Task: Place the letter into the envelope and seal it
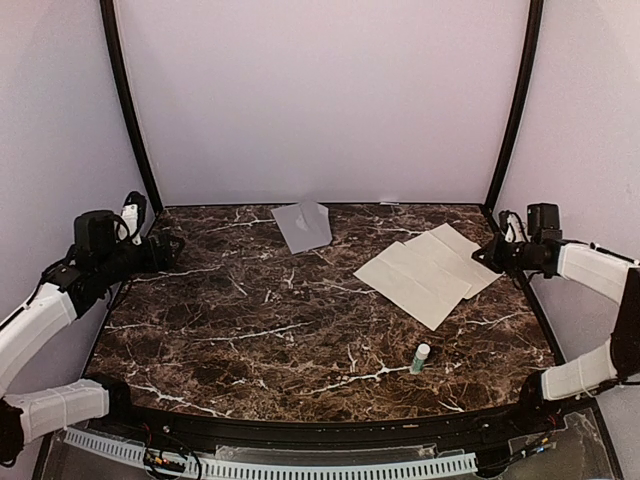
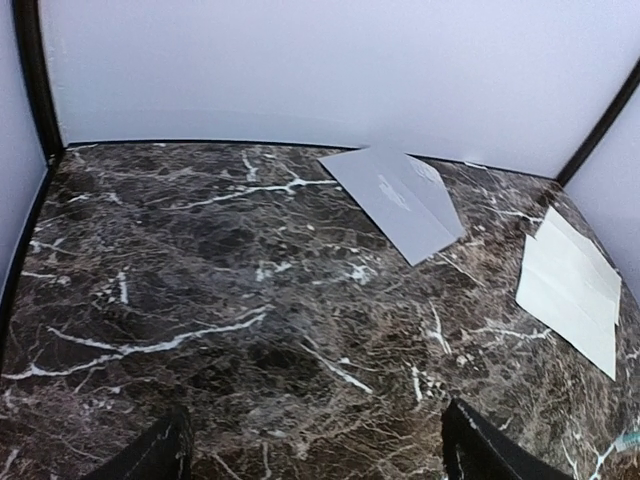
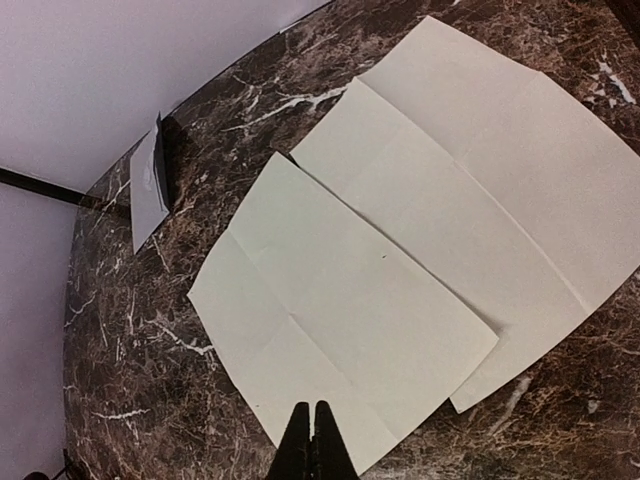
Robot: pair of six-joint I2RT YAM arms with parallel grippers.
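Note:
An envelope (image 1: 302, 228), pale grey with its flap raised, lies at the back of the table; it shows in the left wrist view too as a tilted grey shape (image 2: 395, 203). Two creased cream sheets overlap on the right: the front sheet (image 3: 320, 300) covers an edge of the rear sheet (image 3: 500, 180). Which of them is the letter, I cannot tell. Over the right edge of the sheets, my right gripper is shut with nothing visible between its tips. My left gripper stands open and empty over the left side, far from paper and envelope.
A small white-capped glue stick (image 1: 420, 358) stands near the front right. The left and middle of the dark marbled table (image 1: 230, 300) are bare. Walls close off the back and both sides.

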